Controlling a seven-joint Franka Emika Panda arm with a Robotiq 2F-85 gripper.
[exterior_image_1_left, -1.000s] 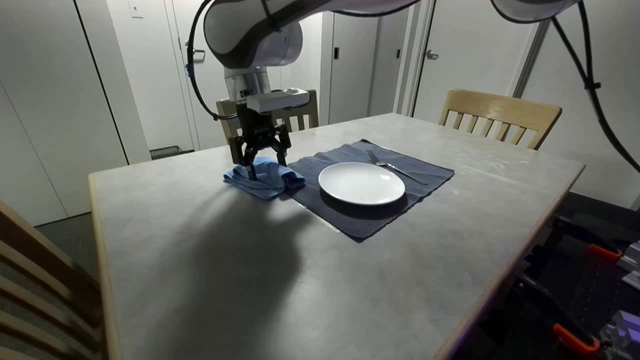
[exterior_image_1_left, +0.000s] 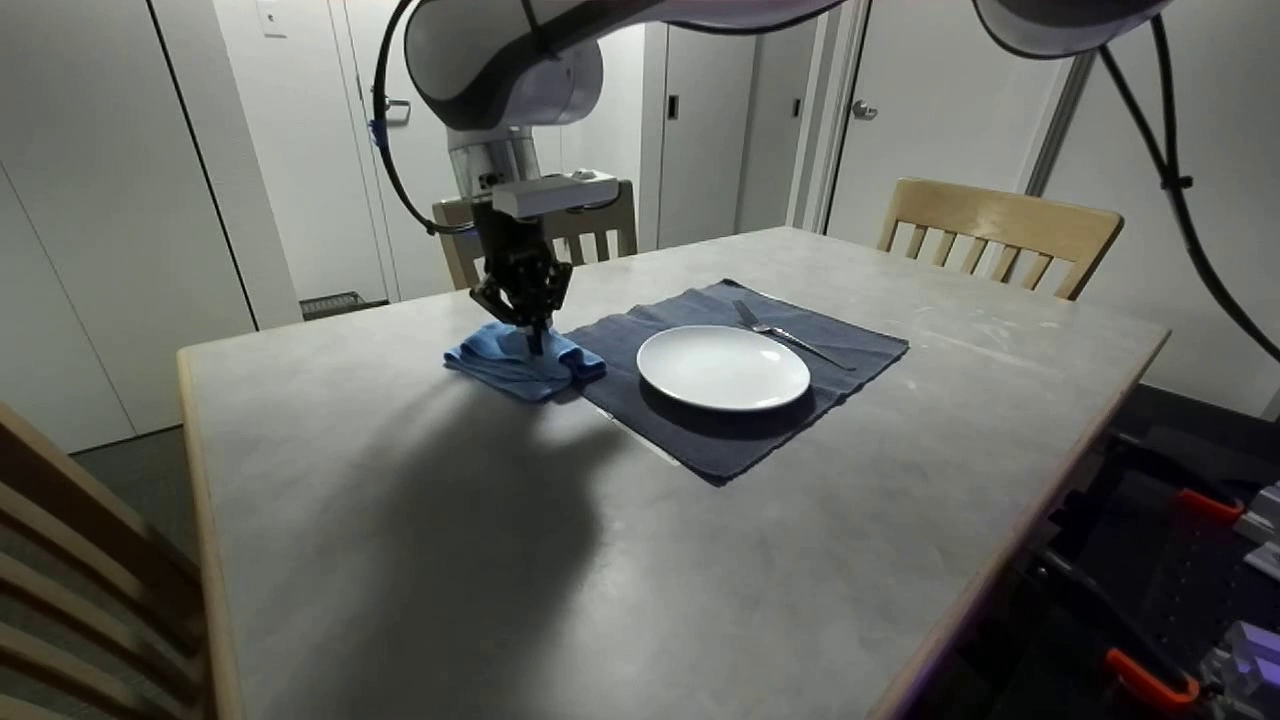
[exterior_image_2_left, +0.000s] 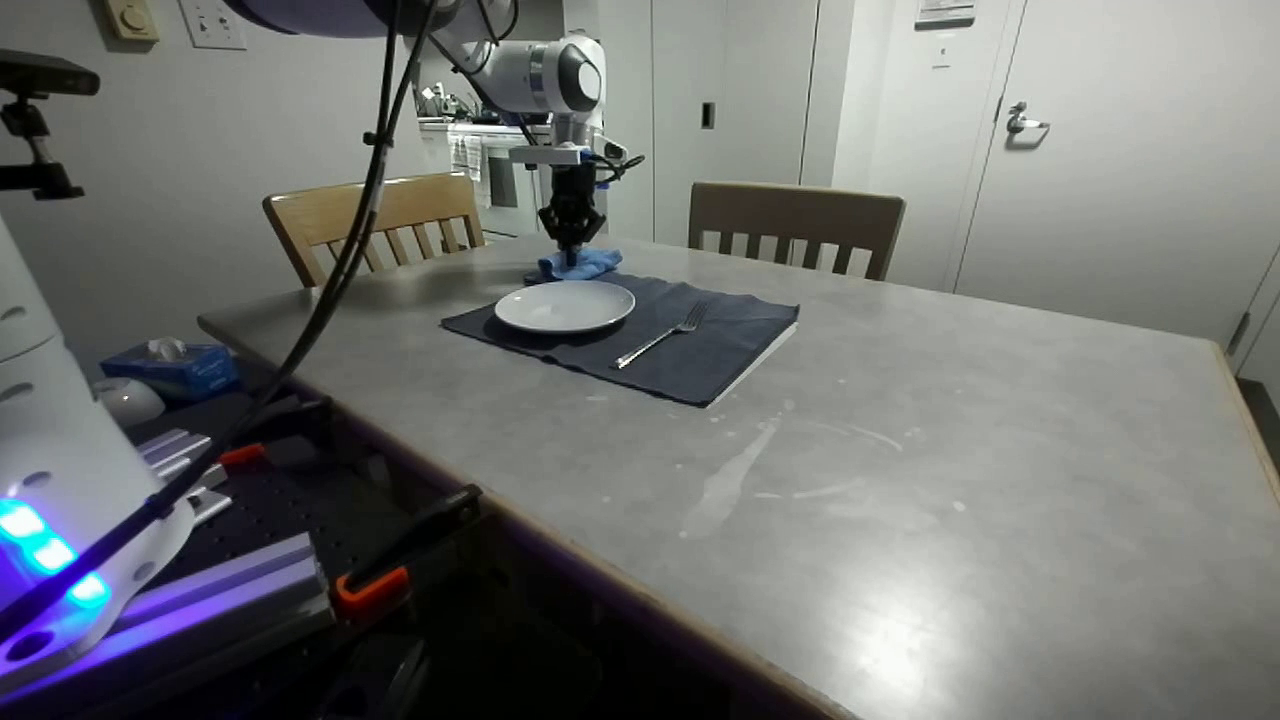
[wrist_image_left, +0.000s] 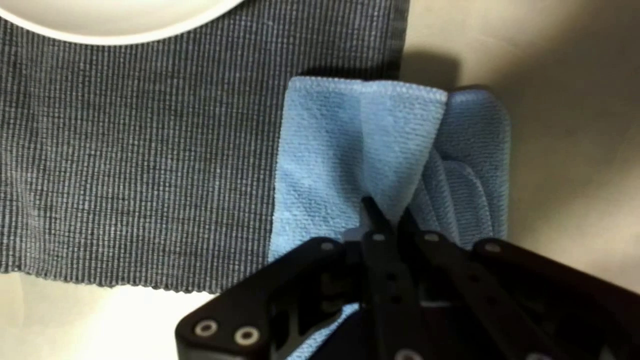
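A light-blue folded cloth (exterior_image_1_left: 504, 361) lies on the table, partly over one edge of the dark placemat (exterior_image_1_left: 708, 450). My gripper (exterior_image_1_left: 535, 336) points straight down at the cloth's middle. Seen from the wrist, the fingers (wrist_image_left: 384, 258) are close together, with a bunched fold of the blue cloth (wrist_image_left: 318, 162) pinched at their tips. The cloth still rests on the surface, and the arm hides its near part in that view. On the placemat sit a white plate (exterior_image_1_left: 723, 367) and, on the plate's far side from the cloth, a silver fork (exterior_image_1_left: 792, 341).
The plate's rim (wrist_image_left: 120, 39) is close to the cloth. Wooden chairs (exterior_image_2_left: 798, 216) stand around the table. Much of the grey tabletop (exterior_image_2_left: 960, 444) is bare. A black cable (exterior_image_2_left: 348, 258) hangs from the arm.
The gripper's fingers were spread apart over the cloth a second ago; now they are closed together on it. The cloth has bunched slightly and barely shifted. Plate and fork are unmoved.
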